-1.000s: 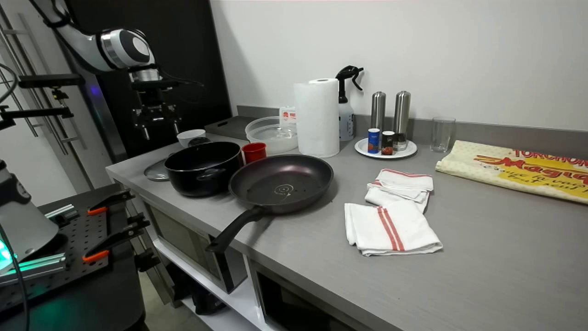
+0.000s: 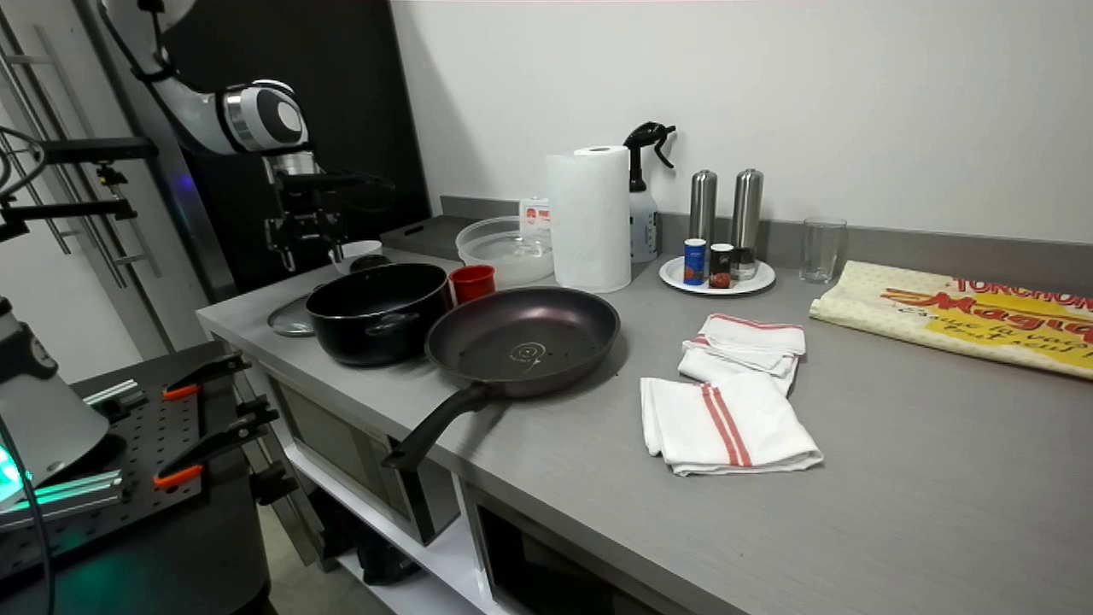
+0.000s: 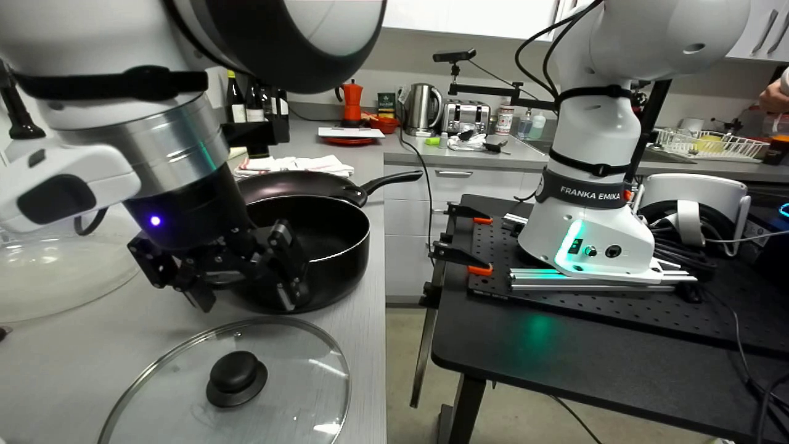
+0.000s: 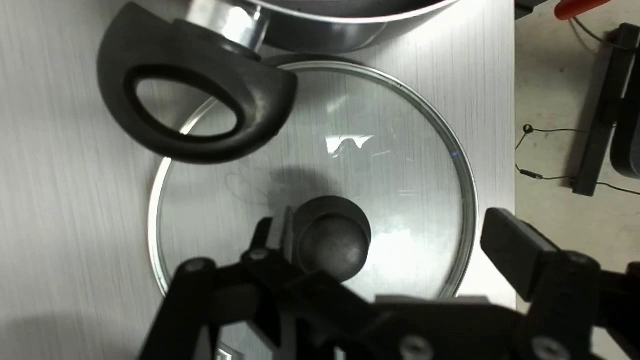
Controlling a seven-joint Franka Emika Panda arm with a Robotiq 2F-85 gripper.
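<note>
Above the counter my gripper [image 2: 315,257] hangs pointing down, its fingers wide apart with nothing between them. Below it a glass lid [image 3: 296,385] with a metal rim and a black knob [image 3: 235,377] lies flat on the counter. In the wrist view the knob [image 4: 333,246] appears close beside the left finger, while the right finger [image 4: 519,252] shows past the lid's right rim. The black pot [image 2: 376,313] stands uncovered beside the lid, and its side handle [image 4: 198,90] overhangs the lid's edge in the wrist view.
A frying pan [image 2: 523,343] sits beside the pot, its handle jutting past the counter edge. A red cup [image 2: 472,282], a white bowl [image 2: 359,249] and a clear plastic container [image 2: 502,251] stand close behind. Folded towels [image 2: 727,425] lie to the right, with bare counter around them.
The arm has shifted to the right in exterior view 1, and the gripper sits slightly lower. Pot, lid and pan have stayed in place.
</note>
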